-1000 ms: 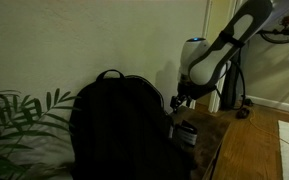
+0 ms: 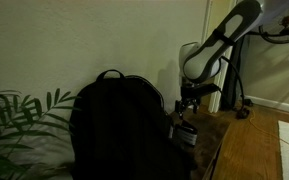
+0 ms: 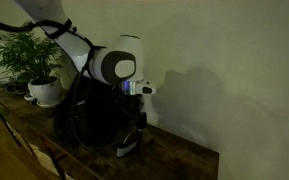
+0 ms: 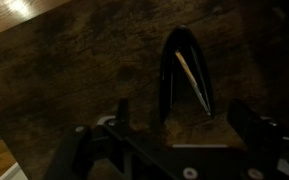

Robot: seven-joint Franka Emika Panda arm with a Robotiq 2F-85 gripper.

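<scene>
My gripper is open, with its fingers spread wide and nothing held between them. In the wrist view, a narrow dark oval object (image 4: 167, 85) stands on the wooden tabletop, framed by the fingers and farther off than their tips; it may be a holder or a small bag. A thin, light-coloured stick (image 4: 192, 80) shows inside its outline. Exterior view 1 has the gripper (image 2: 187, 104) just above this dark object (image 2: 185, 132), which has a pale patch on its side. In exterior view 2 the object (image 3: 128, 147) sits low beneath the hand, partly lost in shadow.
A large black backpack-like shape (image 2: 124, 125) fills the space left of the object in exterior view 1. A potted plant (image 3: 46, 92) stands at the table's far end. Bare tabletop (image 3: 179, 158) lies toward the other end, with the wall close behind.
Over the last second the arm has shifted slightly right and down in exterior view 1, bringing the hand nearer the dark object. The object itself appears unmoved.
</scene>
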